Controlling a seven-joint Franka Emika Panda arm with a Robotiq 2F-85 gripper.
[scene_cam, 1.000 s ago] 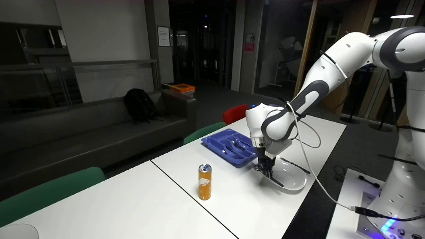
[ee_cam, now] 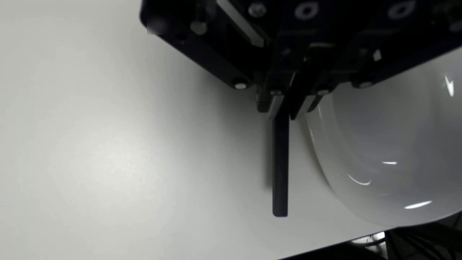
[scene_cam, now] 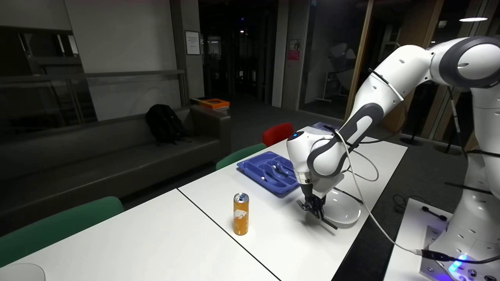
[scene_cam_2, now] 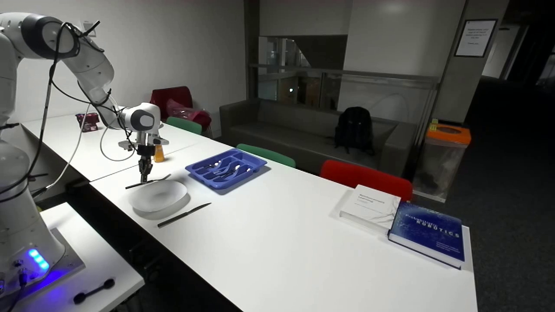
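My gripper is shut on a thin black-handled utensil, whose dark handle juts out past the fingertips in the wrist view. It looks like a knife; in exterior view 2 its handle and the far end stick out on either side of the fingers. A white plate lies right beside the gripper, its rim close to the handle. The utensil is low over the table; whether it touches the surface is hard to tell.
Past the plate lies a black-handled knife. A blue cutlery tray holds several utensils. An orange can stands upright near the table seam. Books lie at the table's far end. Between tray and books is free room.
The gripper and the utensil in it have shifted slightly away from over the plate's edge, toward the can's side and the table front in exterior view 1. Plate, tray and can have stayed put.
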